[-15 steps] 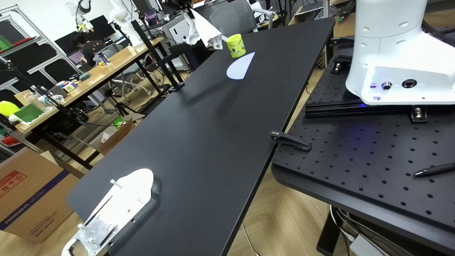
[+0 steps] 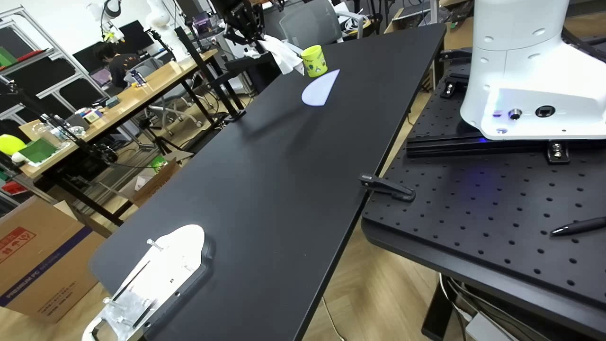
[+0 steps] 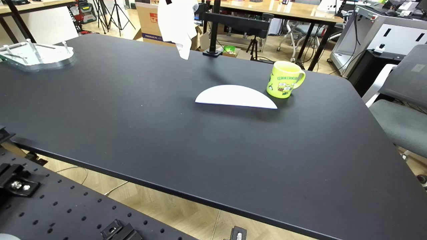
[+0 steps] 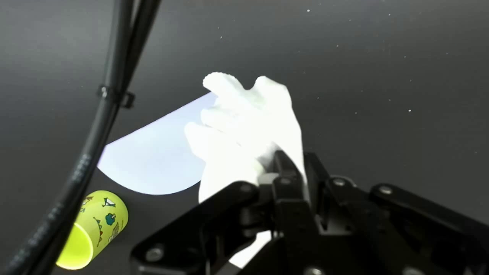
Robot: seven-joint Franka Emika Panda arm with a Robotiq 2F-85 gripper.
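A white cloth (image 2: 282, 55), crumpled, is in the air at my gripper (image 2: 262, 45) in exterior view 1. In the wrist view, part of the cloth (image 4: 250, 123) spreads beyond my gripper, and a strip of it runs between the two black fingers. A narrow gap shows between the fingertips; whether they pinch the cloth I cannot tell. Exterior view 2 has the cloth (image 3: 177, 24) hanging above the black table, its lower corner pointed. Below and beside it lies a flat, pale half-round sheet (image 3: 236, 97). A yellow-green mug (image 3: 283, 82) with printed figures stands upright near the sheet.
The black table (image 2: 244, 187) is wide and mostly bare. At its far end from the mug sits a white plate with pegs (image 2: 164, 273). A grey chair (image 3: 404, 92) stands past the table's edge near the mug.
My gripper and the cloth have moved down and slightly right in exterior view 1, closer to the mug there. The cloth's folds hang differently. Mug and sheet have stayed put.
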